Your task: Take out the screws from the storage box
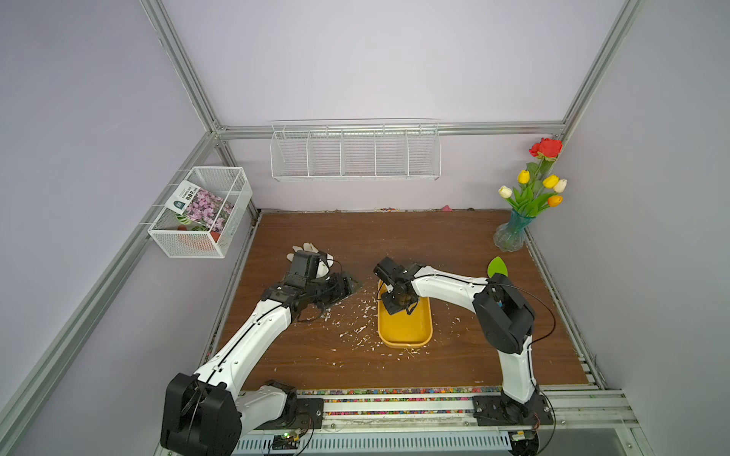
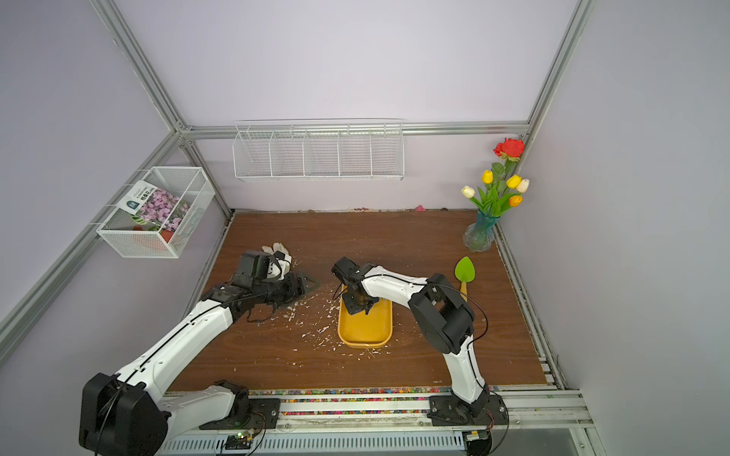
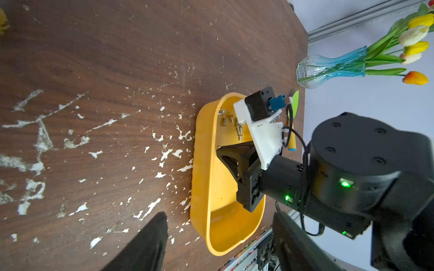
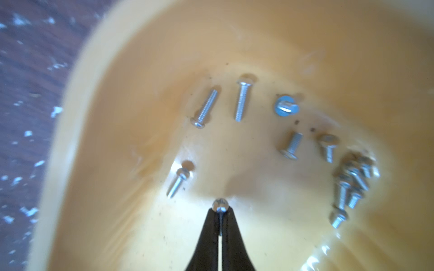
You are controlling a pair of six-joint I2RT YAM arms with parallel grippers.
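The yellow storage box (image 1: 405,328) stands on the wooden table with my right gripper reaching down inside it. That gripper is shut on a small screw (image 4: 220,205), whose round head shows above the fingertips in the right wrist view. Several other silver screws lie on the box floor: a single screw (image 4: 178,182) near the held one, a long screw (image 4: 242,100) further up, and a cluster (image 4: 351,185) at the right. To the left of the box, above the table, is my left gripper; its blurred fingers are wide apart with nothing between them.
A white glove (image 1: 307,250) lies behind the left gripper. At the right stand a glass vase of flowers (image 1: 511,231) and a green trowel (image 2: 464,270). A wire basket (image 1: 356,154) hangs at the back. Bare table (image 1: 357,231) is free behind the box.
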